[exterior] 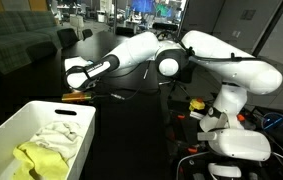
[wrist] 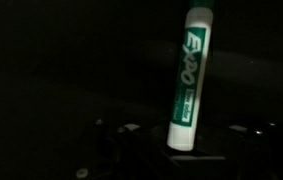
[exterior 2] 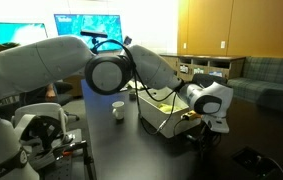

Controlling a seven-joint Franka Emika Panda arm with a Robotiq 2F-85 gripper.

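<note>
In the wrist view a white whiteboard marker [wrist: 190, 85] with a green label stands out against the dark table, slightly tilted, its lower white end towards my fingers. Dark finger parts show faintly on both sides of that end, apart from each other. My gripper [exterior 2: 205, 143] is low at the table and looks open around the marker; whether either finger touches it is too dark to tell. From outside, the marker cannot be made out clearly under the white wrist [exterior: 78, 73].
A white bin [exterior: 9, 138] holding yellow and white cloths stands close to the gripper. A white mug [exterior 2: 118, 109] sits elsewhere on the table. Dark, mostly bare table [exterior: 131, 140] lies to the bin's right, with a thin cable across part of it.
</note>
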